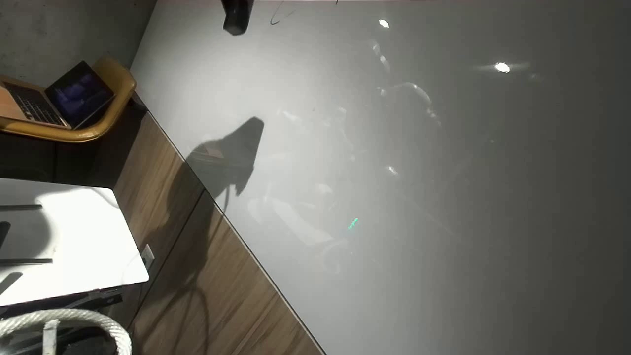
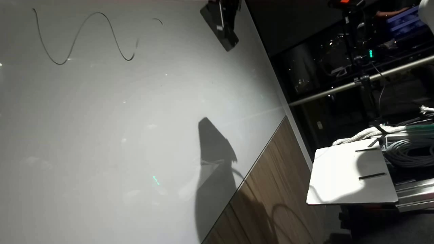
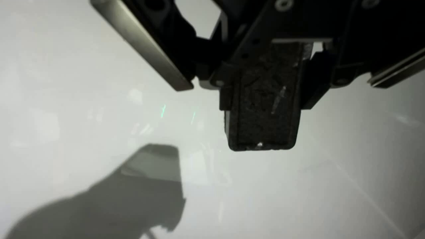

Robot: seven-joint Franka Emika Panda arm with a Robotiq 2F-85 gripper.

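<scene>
In the wrist view, my gripper is shut on a dark block [image 3: 265, 125] that looks like a whiteboard eraser. Its worn lower end sticks out past the fingers. The block [image 1: 237, 18] shows at the top edge of exterior view 1, with the arm out of frame above. Exterior view 2 has the block [image 2: 222, 32] near the top, apart from its shadow on the whiteboard [image 2: 101, 114]. A wavy black line [image 2: 75, 38] runs across the upper left there, with a short stroke [image 2: 158, 20] between it and the block.
A white table [image 1: 83, 236] with dark slots stands at the lower left in exterior view 1. A laptop [image 1: 77, 97] rests on a yellow chair [image 1: 121, 86]. Wood panelling [image 1: 248, 284] lies along the board's edge. Most of the board is clear.
</scene>
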